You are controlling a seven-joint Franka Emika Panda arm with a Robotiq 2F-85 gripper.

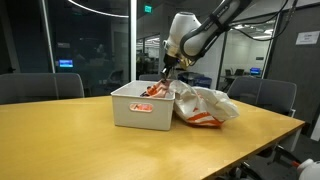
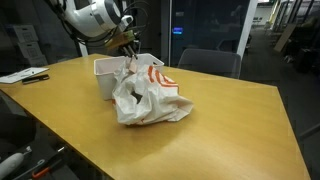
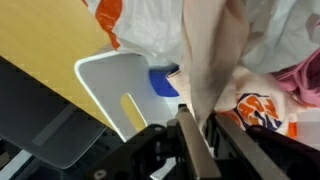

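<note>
My gripper is above the right end of a white bin, shut on a beige-pink cloth. In the wrist view the cloth stretches from between the fingers toward the top of the picture. From the first outside view, a reddish part of the cloth shows just over the bin's rim. A white plastic bag with orange print lies crumpled against the bin's side. Inside the bin, partly covered, are a patterned white and orange cloth and something blue.
The wooden table is clear to the left of the bin in the first outside view. Chairs line its far side. In the second outside view, the table right of the bag is bare.
</note>
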